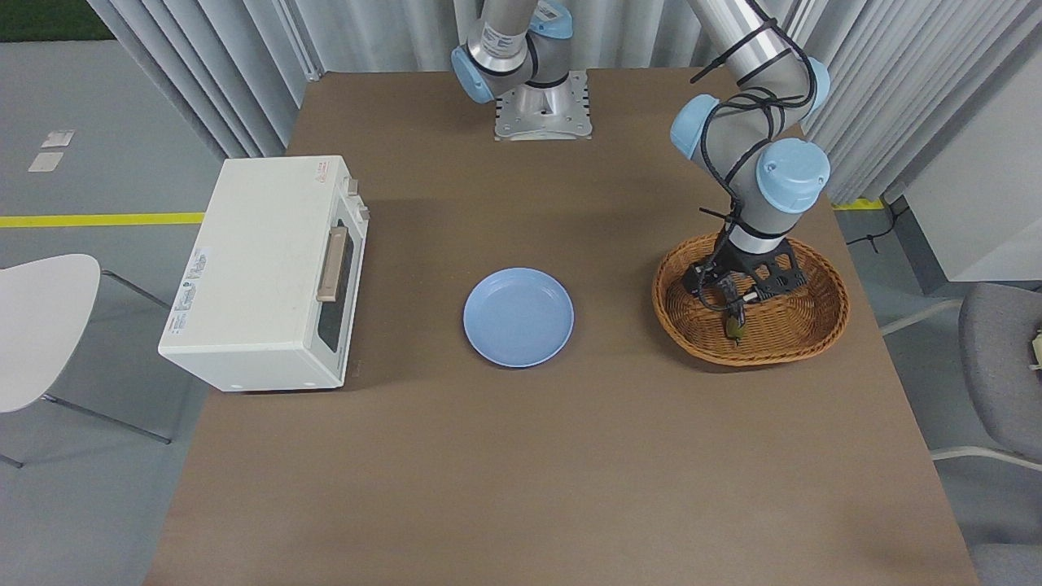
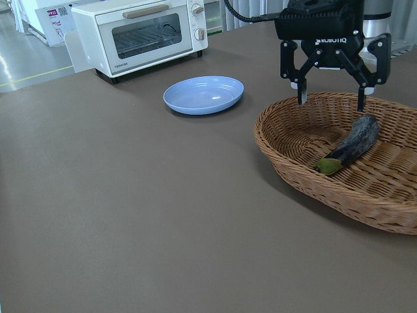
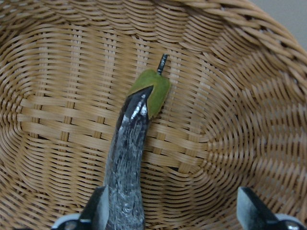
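A dark eggplant [image 2: 357, 140] with a green cap lies in the wicker basket [image 1: 807, 322], partly hidden in the front view by my arm. My gripper [image 2: 331, 98] hangs open just above it, fingers apart with nothing between them. In the wrist view the eggplant [image 3: 127, 167] runs up from the lower edge, nearer the left finger than the right one.
A blue plate [image 1: 518, 317] lies on the table left of the basket. A white toaster oven [image 1: 249, 264] stands at the left. The front of the table [image 1: 566, 478] is bare.
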